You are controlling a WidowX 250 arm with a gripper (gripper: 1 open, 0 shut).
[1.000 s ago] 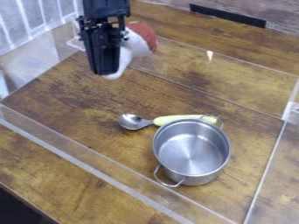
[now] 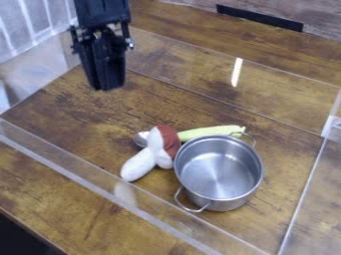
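Observation:
A black gripper [image 2: 104, 72] hangs at the upper left, above the wooden board, with nothing seen between its fingers; how far open it is I cannot tell. Below and right of it, a white object with a red part [image 2: 150, 159] lies on the wood beside a steel pot [image 2: 216, 174]. It partly covers a spoon, whose pale yellow-green handle [image 2: 206, 132] extends toward the pot's back.
Clear plastic walls [image 2: 80, 157] border the work area on the near side and the sides. The wood behind the pot and at the left is clear. A dark strip [image 2: 253, 25] is at the back.
The white and red object was up at the gripper and now lies on the spoon beside the pot. The gripper no longer has it.

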